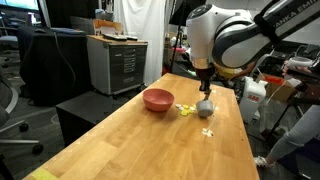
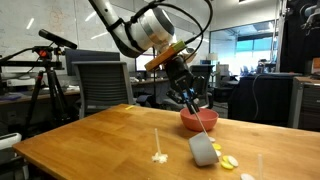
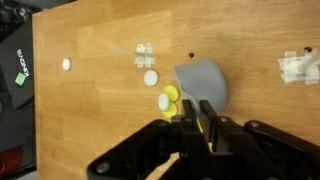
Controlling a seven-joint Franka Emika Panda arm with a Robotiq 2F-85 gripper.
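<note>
A grey scoop-like tool (image 2: 203, 150) with a thin pale handle hangs tilted beneath my gripper (image 2: 188, 97). In the wrist view, the fingers are closed around that handle and the grey head (image 3: 204, 82) shows just past the fingertips. Whether the head touches the table cannot be made out. Small yellow and white round pieces (image 3: 170, 93) lie on the wood beside the head. Behind them, a red bowl (image 2: 204, 119) stands on the table; in the first exterior view the bowl (image 1: 158, 99) is left of the tool. Its inside is hard to see.
The wooden table (image 1: 130, 140) is largely bare towards the left and front. Pale tape-like patches (image 3: 144, 55) are stuck on it, one at each side of the tool in the wrist view. A grey cabinet (image 1: 117, 65) and chairs stand beyond the table.
</note>
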